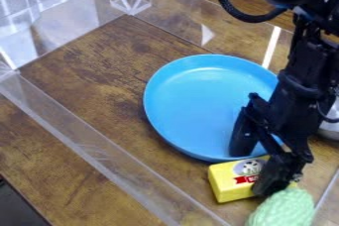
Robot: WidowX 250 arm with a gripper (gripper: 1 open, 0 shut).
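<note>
A blue plate (pixel 199 96) lies on the wooden surface in the middle of the view. In front of it, at the bottom right, is a yellow box (pixel 233 182) with a small printed label. My black gripper (pixel 272 166) is low over the box's right part, its near finger reaching down at the box and hiding part of it. I cannot tell whether it holds the box. A pale green bumpy object (pixel 279 210) lies just beside the box at the bottom edge.
Clear plastic walls (pixel 93 141) surround the work area. The wooden floor to the left of the plate is clear. A white object (pixel 330 127) is partly hidden behind the gripper at the right edge.
</note>
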